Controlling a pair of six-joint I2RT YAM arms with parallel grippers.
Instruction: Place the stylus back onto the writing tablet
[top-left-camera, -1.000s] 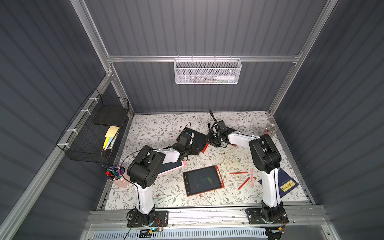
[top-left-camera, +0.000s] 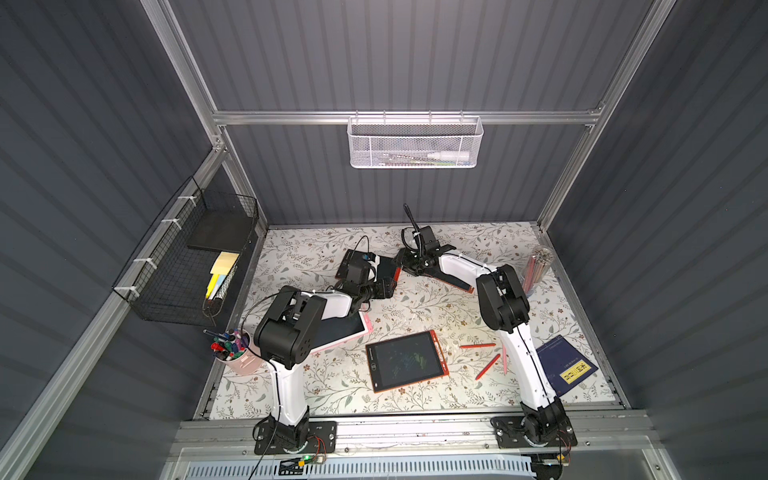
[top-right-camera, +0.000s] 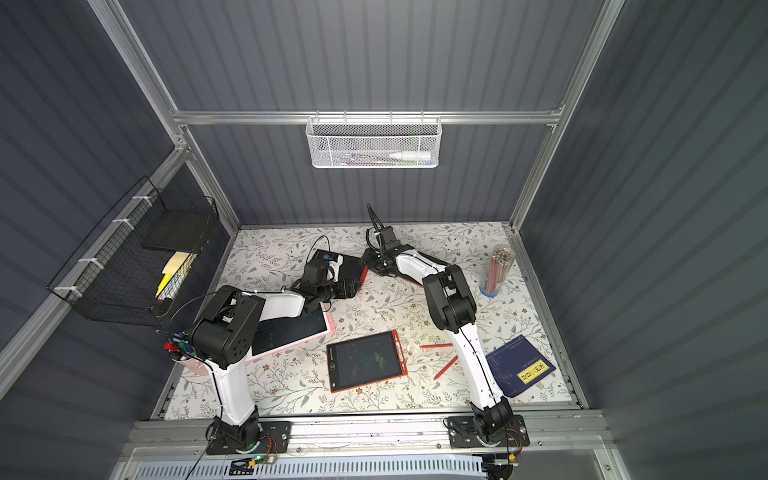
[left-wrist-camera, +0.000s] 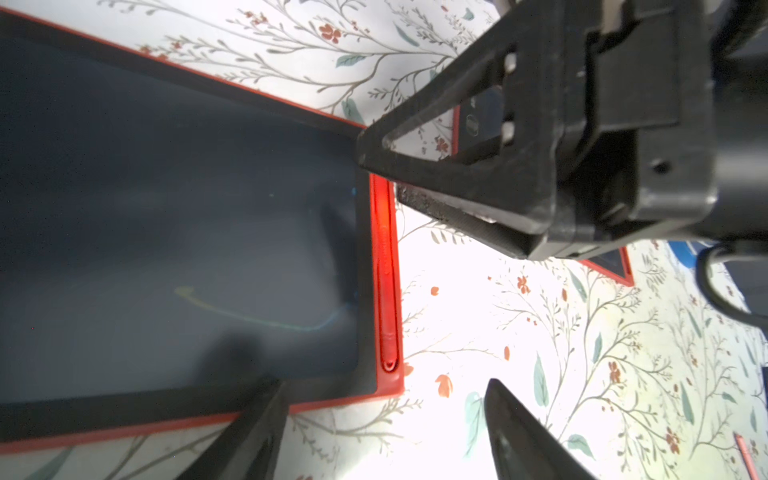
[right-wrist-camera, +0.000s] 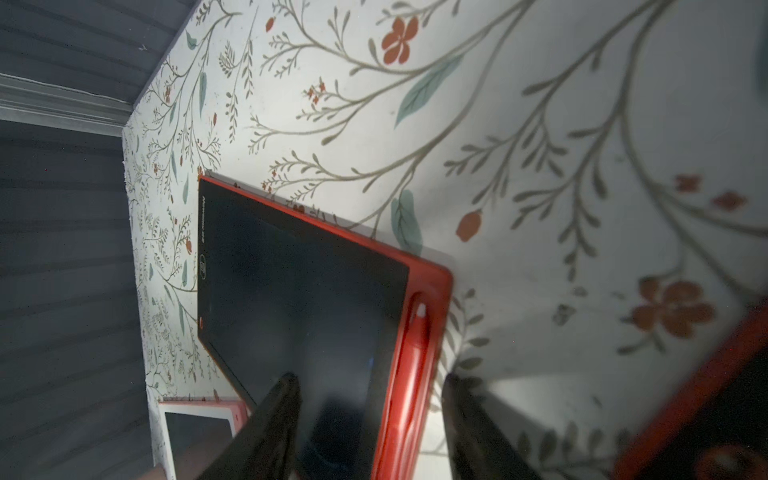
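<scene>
A red-framed tablet (left-wrist-camera: 184, 240) lies at the back middle, a red stylus (right-wrist-camera: 408, 384) lying in the slot along its right edge. My left gripper (top-left-camera: 385, 288) hangs over that tablet's near part; in the left wrist view its fingers are apart with nothing visible between them. My right gripper (top-left-camera: 406, 260) is at the tablet's far right corner, fingers apart on either side of the stylus edge in the right wrist view, not closed on it.
Another tablet (top-right-camera: 364, 358) lies at the front middle, a pink one (top-right-camera: 280, 328) left. Loose red styluses (top-left-camera: 477, 345), a blue book (top-left-camera: 560, 364) and a clear cup (top-right-camera: 497, 272) are on the right; a pen cup (top-left-camera: 240, 360) is front left.
Both grippers have moved toward the back and left, and the back tablet has shifted the same way with them.
</scene>
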